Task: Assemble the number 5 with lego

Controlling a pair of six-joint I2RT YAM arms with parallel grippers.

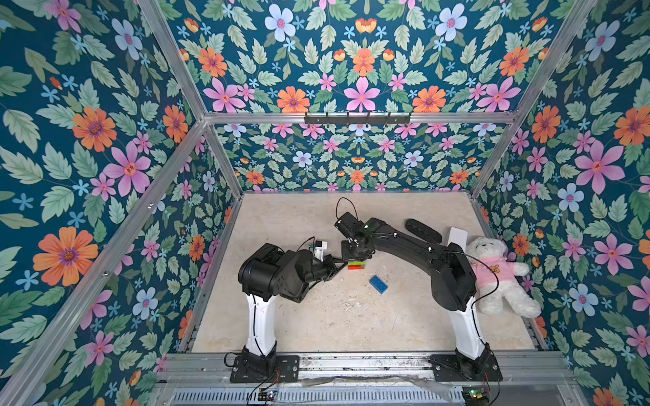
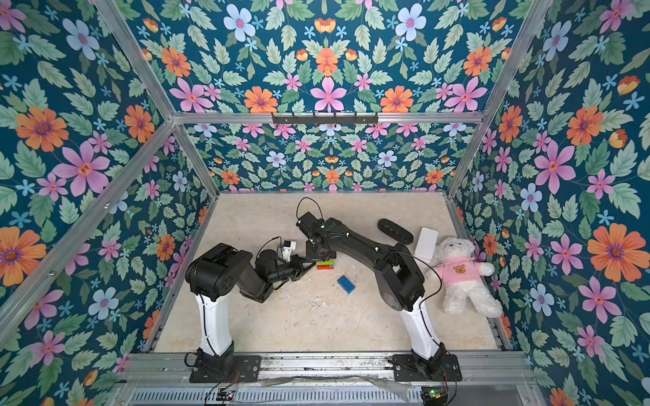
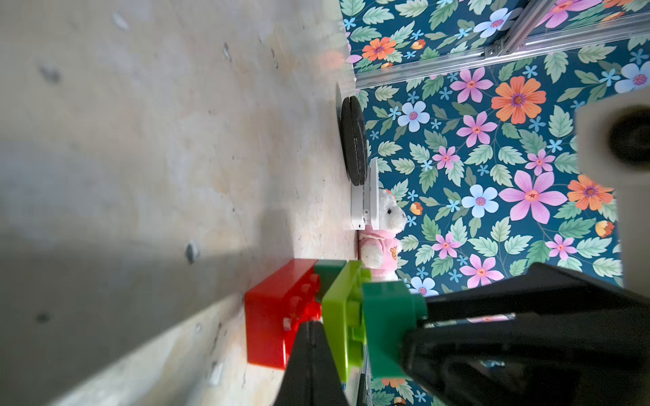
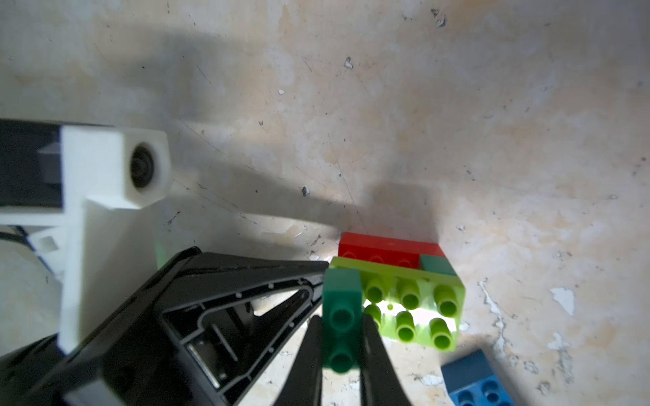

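A red brick point(image 3: 274, 314) rests on the table with a lime green brick point(image 4: 448, 287) on top, its studs facing up. A teal piece point(image 4: 436, 264) sits level with the red brick under the lime one. My right gripper is shut on a small dark green brick point(image 4: 342, 314), which is at the left end of the lime brick; whether it is fully pressed down cannot be told. My left gripper is shut, its tips against the stack near the red and lime bricks, with nothing clear between them. A blue brick point(image 1: 378, 284) lies apart, in front of the stack.
At the back right lie a black elongated case point(image 1: 424, 230) and a white box point(image 1: 457, 237). A white teddy bear in pink point(image 1: 493, 270) sits at the right edge. The front middle of the table is clear. Both arms meet closely at the stack.
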